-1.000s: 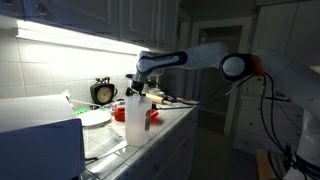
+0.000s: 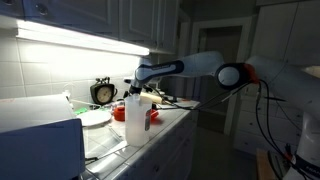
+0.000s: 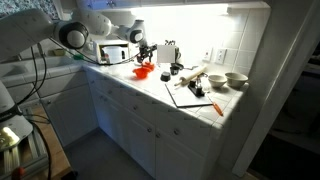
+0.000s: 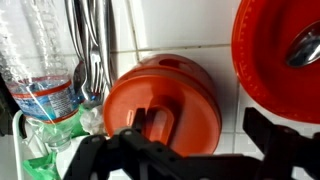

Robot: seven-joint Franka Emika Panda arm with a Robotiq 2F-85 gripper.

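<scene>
In the wrist view, a round orange-red lid (image 4: 185,95) with a raised handle (image 4: 160,122) sits on a darker red pot, whose rim (image 4: 178,64) shows behind it. My gripper is open above the lid, its dark fingers (image 4: 268,138) spread to either side of the handle. Nothing is held between them. From the second exterior view, the gripper (image 3: 147,50) hangs over the red dishes (image 3: 144,72) on the counter. A white container partly hides the red dishes in the first exterior view.
Beside the pot lies a red bowl (image 4: 250,70) with a metal spoon (image 4: 306,45). Forks (image 4: 95,45) and a clear bottle (image 4: 38,70) lie on the other side. A tall white container (image 2: 137,120) stands nearer on the counter. Several bowls (image 3: 236,79) sit farther along.
The arm has come down over the counter, and the gripper now sits lower, close to the red dishes. The dishes look unmoved.
</scene>
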